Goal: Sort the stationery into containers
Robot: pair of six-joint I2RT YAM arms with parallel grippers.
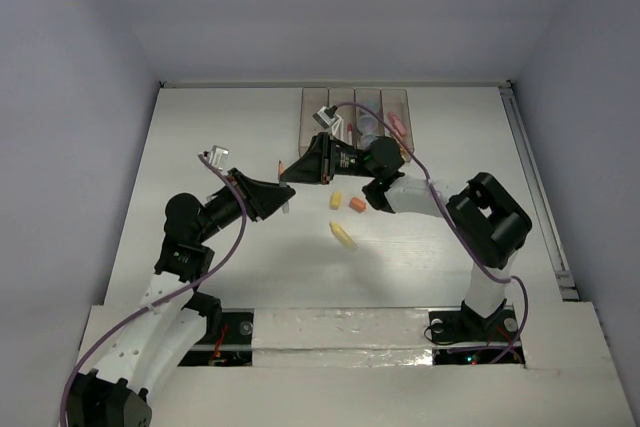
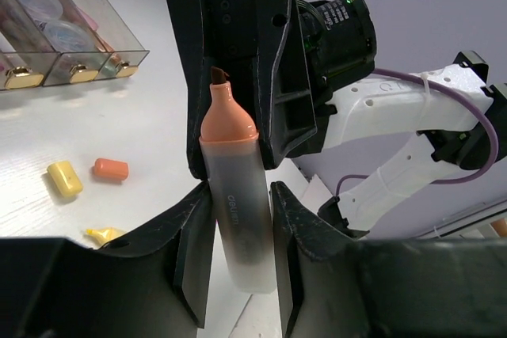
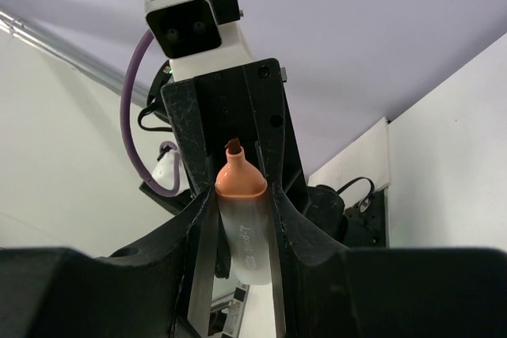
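Observation:
A translucent marker with an orange top (image 2: 242,203) lies level, its top toward the back, between both grippers, which meet above the middle of the table. My left gripper (image 1: 286,190) is shut on its body, and my right gripper (image 1: 288,175) is shut on it from the opposite side. A divided clear container (image 1: 315,97) sits at the back, holding round lids and pink items in its compartments. On the table lie a yellow block (image 1: 335,200), an orange block (image 1: 357,204) and a yellow marker-like item (image 1: 342,235).
The table (image 1: 190,127) is clear at the left and front middle. My right arm reaches across the right half, partly over the container's front. Walls enclose the back and both sides.

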